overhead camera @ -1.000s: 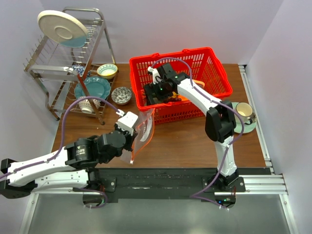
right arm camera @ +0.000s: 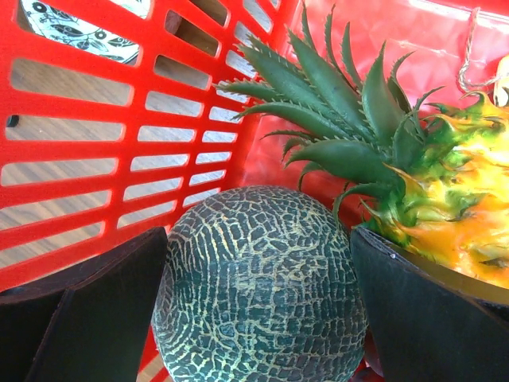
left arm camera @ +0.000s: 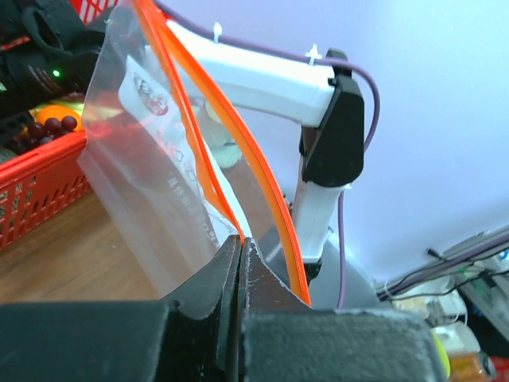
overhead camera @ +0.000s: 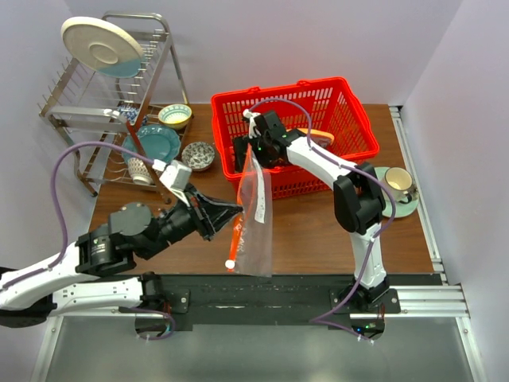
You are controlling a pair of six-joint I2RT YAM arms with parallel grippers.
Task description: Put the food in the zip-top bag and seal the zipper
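The clear zip top bag (overhead camera: 254, 239) with an orange zipper edge hangs upright from my left gripper, whose fingertips are shut on that edge in the left wrist view. Inside the red basket (overhead camera: 350, 119), my right gripper is open around a round, dark green, netted-skin fruit (right arm camera: 258, 302), one finger at each side. A pineapple (right arm camera: 445, 199) with spiky leaves lies beside it. Small dark grapes (left arm camera: 54, 126) and an orange item (left arm camera: 52, 112) show in the basket behind the bag.
A steel dish rack (overhead camera: 87, 119) with plates and bowls stands at the left. A patterned bowl (overhead camera: 198, 156) sits beside the basket. A cup (overhead camera: 398, 181) on a green saucer is at the right. The front middle of the wooden table (overhead camera: 318, 239) is bare around the bag.
My left gripper has moved right and turned, bringing the bag rightward so it now hangs more spread out below the basket's front. The right arm has shifted only slightly.
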